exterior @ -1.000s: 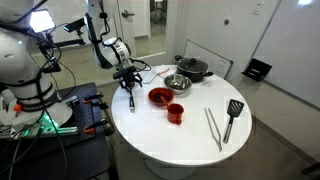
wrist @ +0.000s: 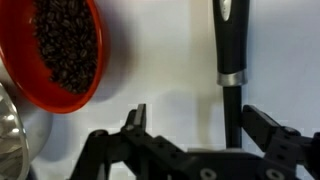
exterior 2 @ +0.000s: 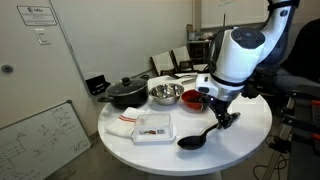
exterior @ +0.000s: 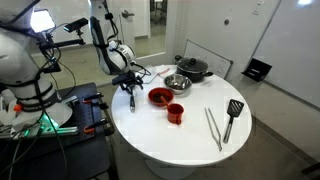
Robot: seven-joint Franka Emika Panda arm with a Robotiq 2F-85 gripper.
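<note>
In the wrist view, my gripper stands open low over the white table. The black handle of a ladle, with a metal collar, runs down the view between the open fingers, nearer the right one. Nothing is gripped. From the second exterior view, the ladle lies with its bowl toward the table's near edge, and my gripper is just above its handle end. The first exterior view has the gripper over the table's left side, at the far end of the ladle.
A red bowl of dark beans is left of the gripper, beside a metal bowl. A black pot, clear container and red mug stand around. Tongs and a spatula lie right; the table's front is clear.
</note>
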